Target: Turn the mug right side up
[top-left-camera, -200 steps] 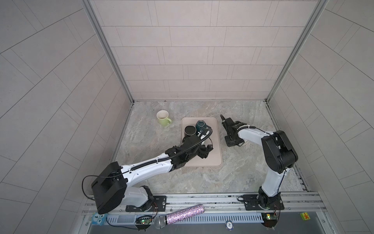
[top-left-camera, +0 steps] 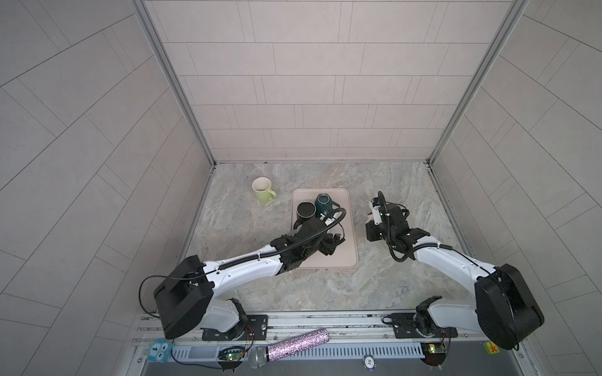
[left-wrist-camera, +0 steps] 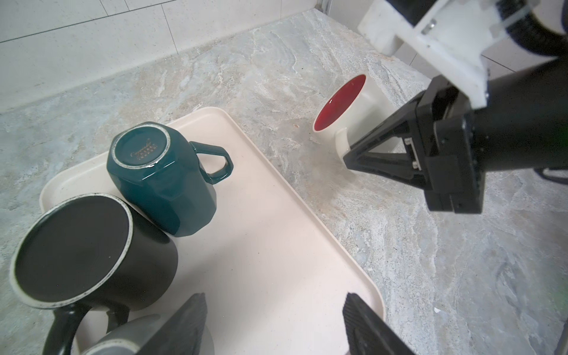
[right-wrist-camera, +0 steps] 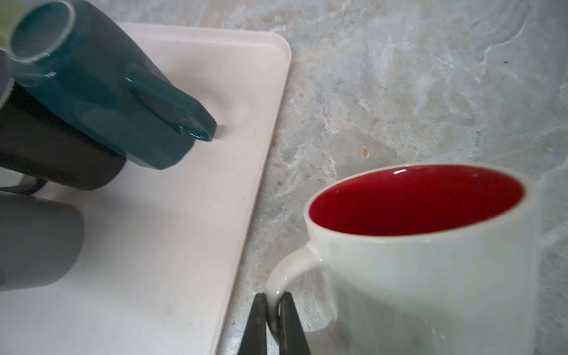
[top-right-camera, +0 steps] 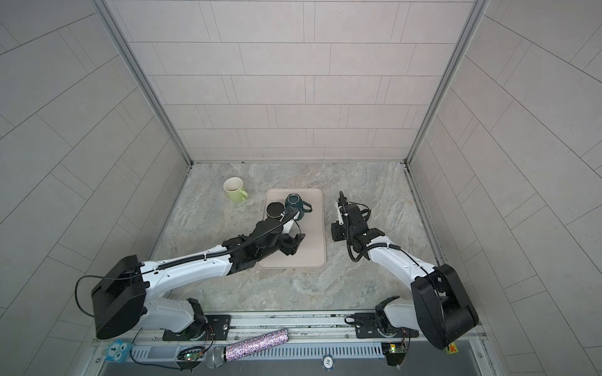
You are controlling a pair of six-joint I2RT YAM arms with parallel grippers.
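A white mug with red interior is tilted just right of the tray, mostly hidden in the top views. My right gripper is shut on its handle. On the tray stand an upside-down teal mug, an upside-down black mug and a grey mug, partly visible. My left gripper is open over the tray, nothing seen between its fingers.
A green mug stands upright at back left. The marble worktop is clear at left and front. Tiled walls close the sides and back. The left arm lies across the tray's lower part.
The right arm's upper links have swung outward and down to the right, and its gripper has shifted slightly right. The left arm has barely moved.
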